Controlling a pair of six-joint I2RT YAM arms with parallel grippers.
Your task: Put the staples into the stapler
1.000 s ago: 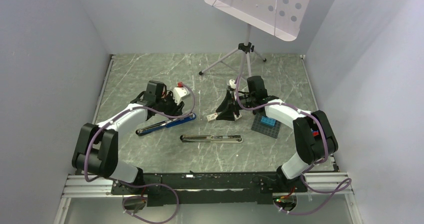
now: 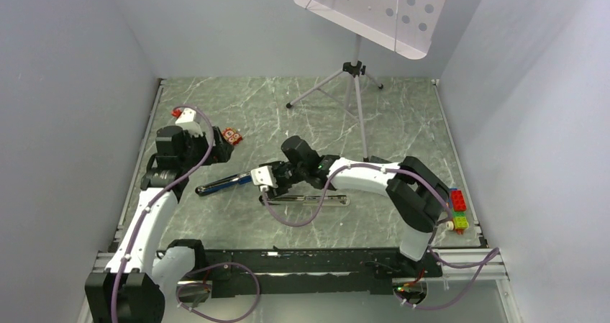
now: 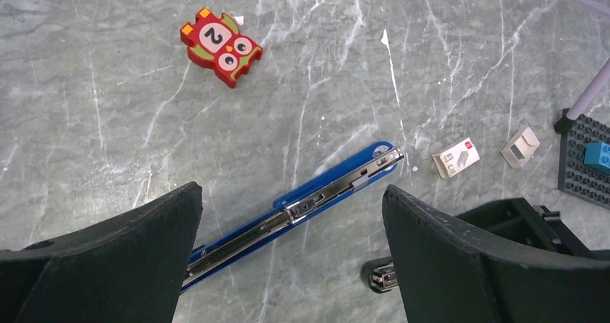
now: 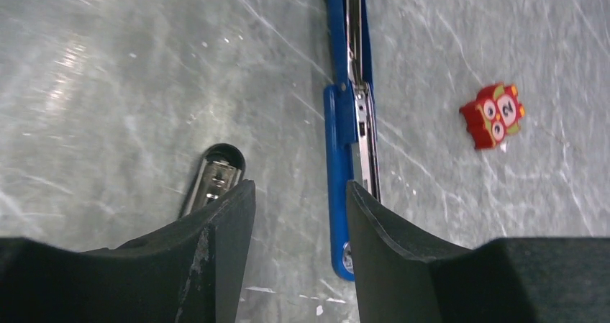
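In the left wrist view an opened blue stapler (image 3: 331, 183) lies on the marble table, with staple boxes (image 3: 454, 156) to its right. A second, silver stapler (image 2: 324, 200) lies nearer the front. My left gripper hangs open above the table, left of the blue stapler's far end in the top view. My right gripper is open and empty over the two staplers, its arm partly hiding them in the top view. The blue stapler runs up between its fingers in the right wrist view.
A red owl block (image 2: 231, 136) lies behind the blue stapler. A grey building plate (image 3: 583, 168) sits at the right, colored bricks (image 2: 458, 201) at the right edge, and a stand's legs (image 2: 360, 118) at the back. The back left is fairly clear.
My left gripper has drawn back leftward from the blue stapler. My right gripper has swung left and toward the front, over the staplers.
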